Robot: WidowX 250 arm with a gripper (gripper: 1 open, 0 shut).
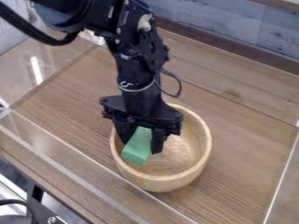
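My black gripper (145, 129) reaches down from the top into a round cream bowl (180, 170) on the wooden table. It is shut on a mint-green block (138, 149), which is held tilted over the left part of the bowl's inside. The upper end of the block is hidden by the gripper.
Bare wooden table (240, 153) lies right of and behind the bowl, with a grey plank wall (216, 22) at the back. Clear strips run along the table's left, front and right edges, with dark cables at the bottom left.
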